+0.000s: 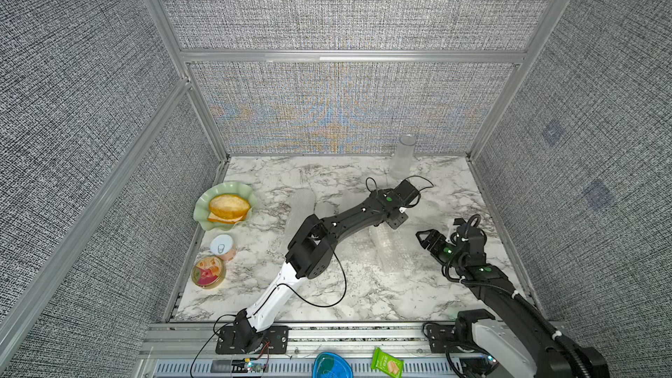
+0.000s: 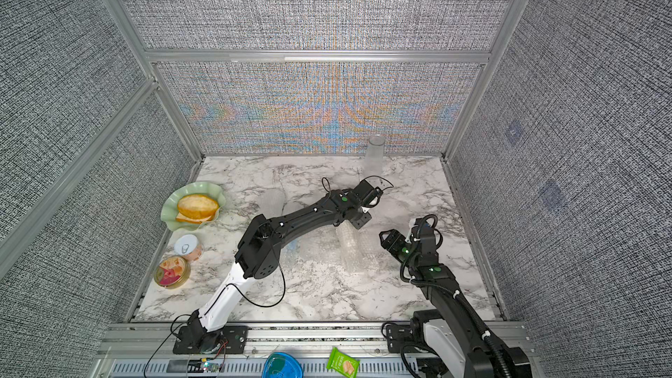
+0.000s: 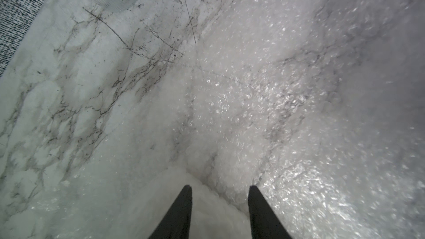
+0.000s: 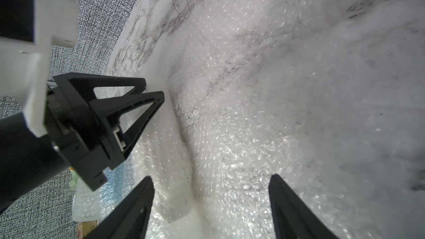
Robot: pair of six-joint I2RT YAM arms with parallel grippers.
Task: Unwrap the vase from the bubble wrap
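Observation:
A roll of clear bubble wrap [image 1: 381, 245] lies lengthwise near the middle of the table; the vase inside cannot be made out. A loose sheet of the wrap [image 4: 248, 128] spreads flat to its right. Over the roll's far end, my left gripper points down, a gap between its fingers. Whether it touches the wrap is hard to tell. To the right of the sheet, my right gripper is part open, with nothing between its fingertips.
At the back stands a clear glass cylinder [image 1: 404, 150]. Along the left side are a green bowl [image 1: 203, 211] with bread, a can [image 1: 222, 243] and a round food container [image 1: 208, 273]. At the front edge of the table are a round blue item and a green packet.

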